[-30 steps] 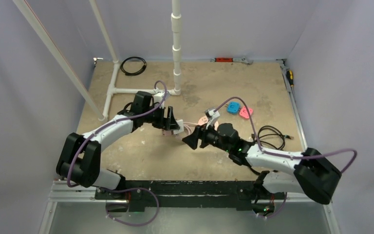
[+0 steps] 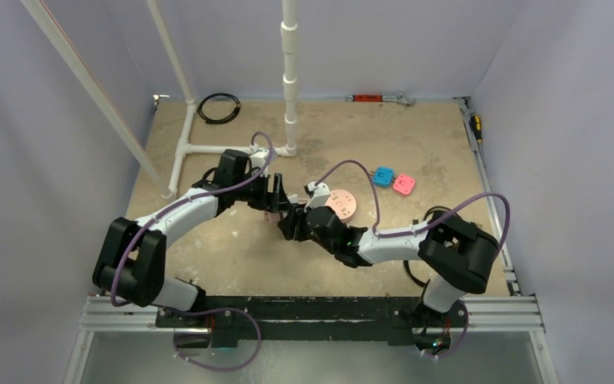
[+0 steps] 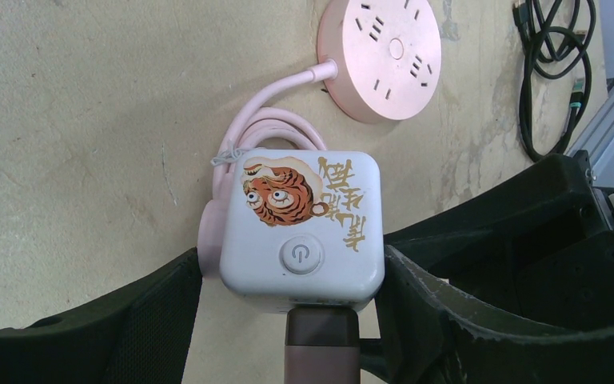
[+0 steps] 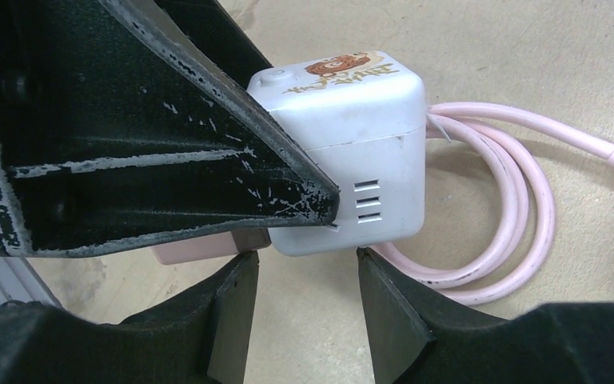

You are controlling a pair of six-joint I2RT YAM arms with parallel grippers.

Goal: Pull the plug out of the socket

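A white cube (image 3: 302, 220) with a tiger sticker and a power button fills the middle of the left wrist view. My left gripper is shut on it, a dark finger along each side. A pinkish block (image 3: 322, 364) with a dark end stands against the cube's near side. In the right wrist view, the same pink block (image 4: 196, 249) shows partly behind a left finger. My right gripper stands open just beside and below the cube, its fingertips apart. Whether they touch the cube, I cannot tell. A pink cord (image 3: 268, 132) is bundled behind the cube.
A round pink power strip (image 3: 396, 50) lies on the table with the cord attached. Blue (image 2: 383, 177) and pink (image 2: 404, 185) blocks lie to the right. White pipes (image 2: 289, 80) rise behind the left arm. The front left table area is clear.
My right gripper has moved left, from right of the cube to close beside it. The left arm has not visibly moved.
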